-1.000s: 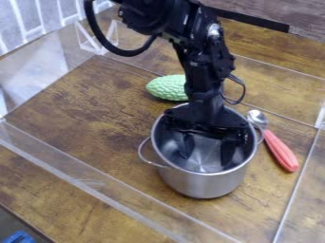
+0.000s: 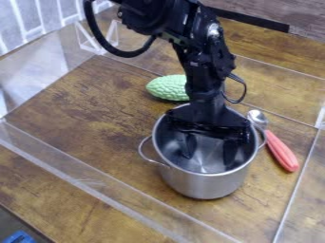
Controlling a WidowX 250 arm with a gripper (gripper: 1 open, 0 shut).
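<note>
The black gripper (image 2: 208, 140) reaches down into a steel pot (image 2: 197, 178), its dark fingers spread open over the pot's interior. The pot stands upright on the wooden table, handles out to the sides. The shiny bottom of the pot is largely visible between the fingers and looks empty.
A green bumpy object (image 2: 168, 87) lies behind the pot to the left. A red-handled utensil (image 2: 280, 152) with a metal head lies right of the pot. The left part of the table (image 2: 83, 133) is otherwise bare. A blue object (image 2: 18, 237) shows at the bottom-left corner.
The gripper has shifted slightly inside the pot; the other things look unmoved.
</note>
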